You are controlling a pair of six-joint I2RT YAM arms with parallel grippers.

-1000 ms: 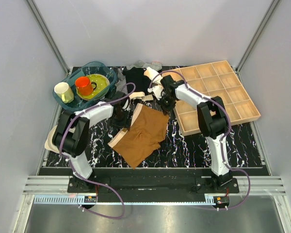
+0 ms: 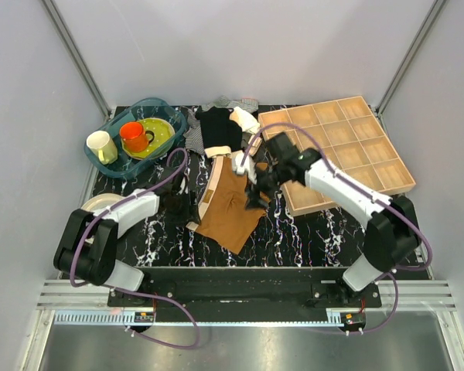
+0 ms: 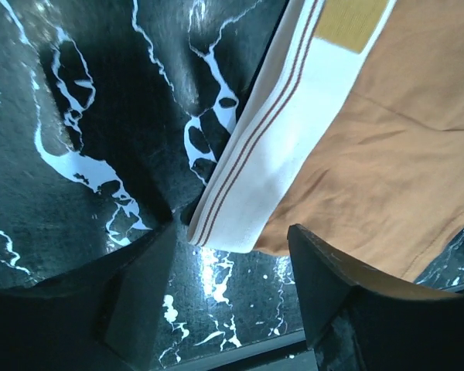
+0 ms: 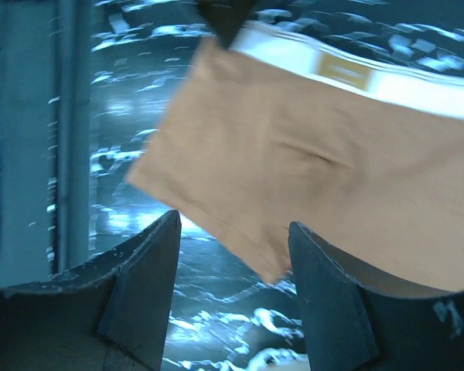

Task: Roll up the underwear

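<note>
Brown underwear (image 2: 230, 209) with a white waistband lies spread and slightly creased on the dark marbled table. Its waistband (image 3: 276, 139) runs slantwise along the left side. In the left wrist view, my left gripper is part open, its fingers on either side of the band's lower end. Whether it touches the cloth, I cannot tell. My right gripper stands part open above the right side of the underwear, with a lower cloth corner in sight beyond its fingertips and nothing held between them. That view is blurred.
A teal basket (image 2: 114, 171) with cups and a plate stands back left. Folded dark clothes (image 2: 219, 127) lie at the back. The wooden compartment box (image 2: 342, 154) fills the right, and a pale round plate (image 2: 100, 202) sits under my left arm.
The underwear has shifted slightly up and right. My left gripper left the band's middle and came down to its lower end. My right gripper moved from the top edge toward the front.
</note>
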